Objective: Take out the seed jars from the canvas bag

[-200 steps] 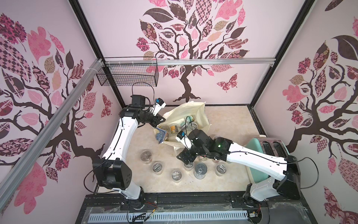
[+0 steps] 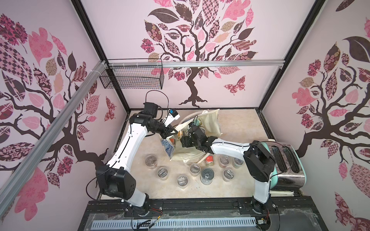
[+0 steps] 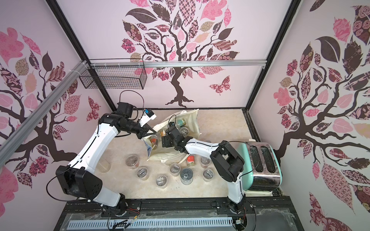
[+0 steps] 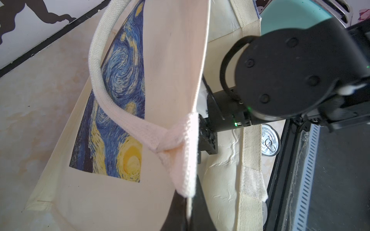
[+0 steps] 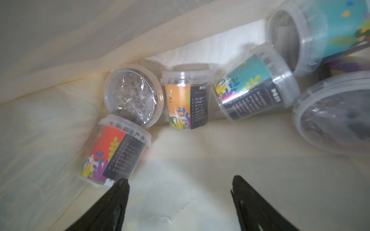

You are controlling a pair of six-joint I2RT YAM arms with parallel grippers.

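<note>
The canvas bag (image 2: 210, 123) lies open at the middle back of the table. My left gripper (image 2: 173, 132) is shut on its rim, where the strap (image 4: 101, 88) joins a hem (image 4: 181, 161). My right gripper is inside the bag, open and empty. Ahead of its fingers lie several seed jars: a red-label jar (image 5: 106, 148) at left, a clear-lidded one (image 5: 133, 94), an orange-label jar (image 5: 179, 105), teal-label jars (image 5: 246, 80) and a large lid (image 5: 335, 115) at right.
Several jars, among them one with a metal lid (image 2: 207, 175), stand along the table's front, outside the bag. A toaster (image 3: 262, 165) is at the right. The back right of the table (image 2: 240, 121) is clear.
My left gripper has moved right with the bag's rim. My right gripper has moved back from the table's front into the bag, its arm swinging left.
</note>
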